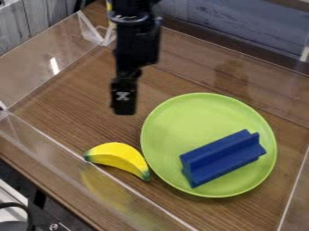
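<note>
My black gripper (134, 79) hangs above the bare wood at the upper middle, open, its fingers blurred, with nothing visible between them. Below it, toward the front left, lies a yellow banana (118, 156). A green plate (175, 122) on the right holds a long blue block (220, 161), which lies diagonally on its lower right part.
The wooden surface (67, 108) is clear at the left and behind the plate. Clear low walls edge the left and front, and a pale back wall (248, 23) runs along the top. An object at the top left is mostly hidden by my arm.
</note>
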